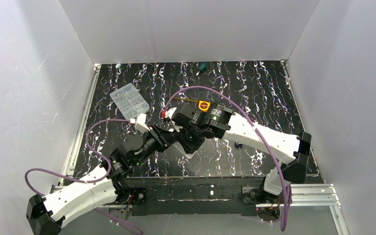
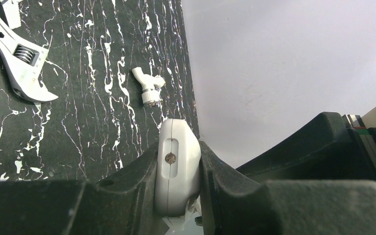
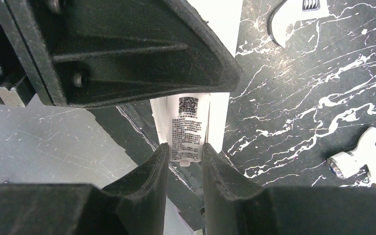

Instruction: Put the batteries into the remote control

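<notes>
The white remote control (image 2: 177,181) is clamped by its end in my left gripper, held above the table. In the right wrist view, its long body (image 3: 219,117) runs underneath the dark left finger (image 3: 142,68). A white cover (image 3: 185,129) with a printed code and text lies along the remote's back. Its tabbed end is pinched between the fingertips of my right gripper. Whether the cover is flush cannot be told, and its far end is hidden behind the left finger. No batteries show. From above, the arms hide most of the remote (image 1: 184,151).
An adjustable wrench (image 2: 27,68) and a white fitting (image 2: 150,88) lie on the dark marbled table. Farther back are a clear compartment box (image 1: 129,101), a yellow tape measure (image 1: 204,105) and a green-handled tool (image 1: 202,66). The table's right side is mostly free.
</notes>
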